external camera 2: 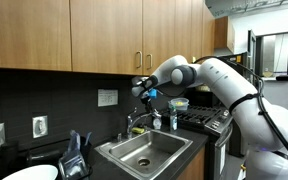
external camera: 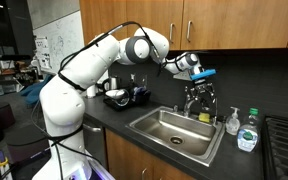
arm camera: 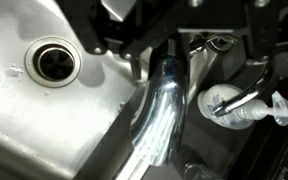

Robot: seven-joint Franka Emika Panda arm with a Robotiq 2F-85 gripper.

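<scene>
My gripper (external camera: 201, 97) hangs over the back of the sink, beside the faucet. In the wrist view the curved chrome faucet (arm camera: 162, 115) runs down the middle, below the dark gripper parts at the top. The gripper's dark sides stand apart, and the faucet shows between them; contact cannot be made out. The steel sink (external camera: 169, 135) is empty, its round drain (arm camera: 54, 63) visible at left in the wrist view. A yellow item (external camera: 205, 117) sits behind the basin near the faucet.
A white pump bottle (external camera: 233, 122) and a clear bottle with a green cap (external camera: 248, 135) stand right of the sink. Beyond them is the stove (external camera: 284, 145). A black dish rack (external camera: 126, 96) stands at left. Wooden cabinets (external camera: 249, 25) hang above the arm.
</scene>
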